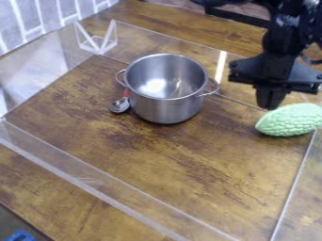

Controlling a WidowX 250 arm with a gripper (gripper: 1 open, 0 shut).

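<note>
A steel pot (167, 89) with two side handles stands on the wooden table, just back of the middle. A small metal spoon or ladle (120, 104) lies against its left side. A pale green, bumpy corn-like toy (288, 120) lies at the right. Just above that toy hangs my black gripper (269, 96), pointing down, its fingertips close together with nothing visible between them.
Clear plastic walls (120, 204) border the work area on the left, front, back and right. The front middle of the wooden table (164, 174) is clear. A white brick-patterned wall stands at the back left.
</note>
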